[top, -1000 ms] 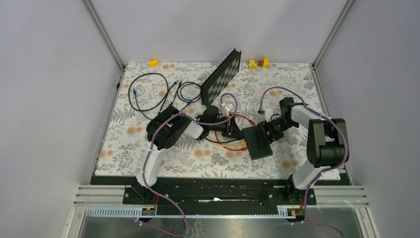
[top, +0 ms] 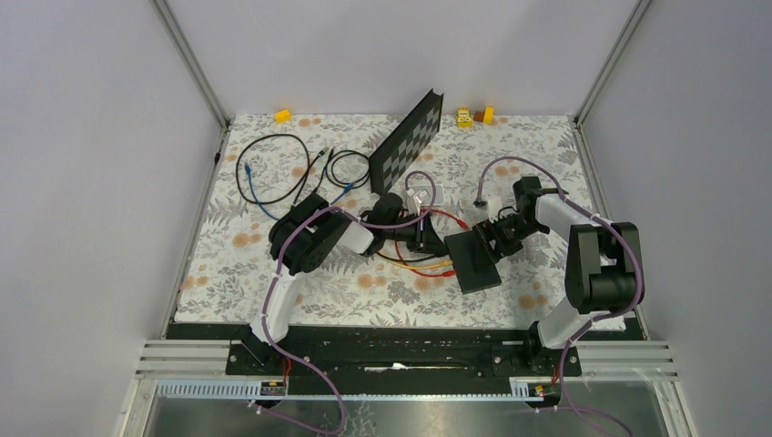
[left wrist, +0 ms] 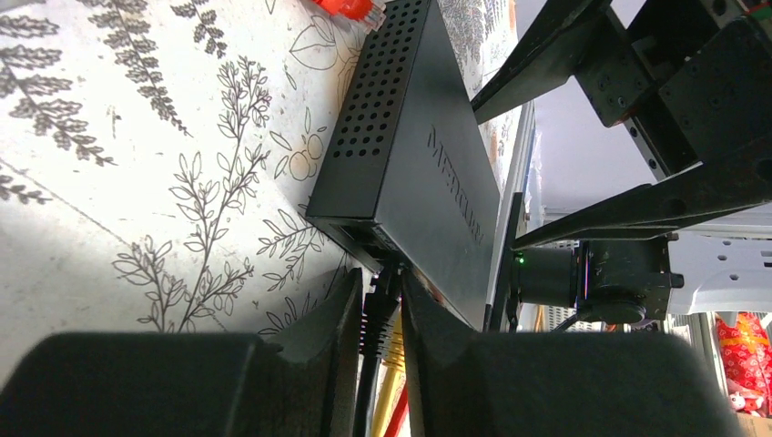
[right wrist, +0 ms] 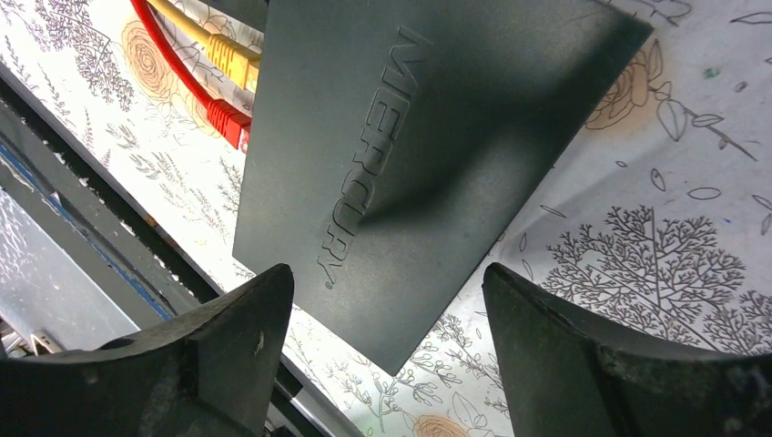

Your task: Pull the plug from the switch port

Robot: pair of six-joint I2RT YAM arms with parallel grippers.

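The black switch lies on the patterned table, seen close in both wrist views. In the left wrist view a black plug sits at the switch's end face, between the fingertips of my left gripper, which are close around it; whether they grip it is hard to tell. My right gripper is part open above the switch, with nothing held between its fingers. Yellow and red plugs lie loose beside the switch.
A dark checkered board stands at the back. Coiled black and blue cables lie at the left, and small yellow blocks at the back edge. The table's front left is mostly clear.
The right arm has shifted very slightly. Nothing else visibly differs in the top view.
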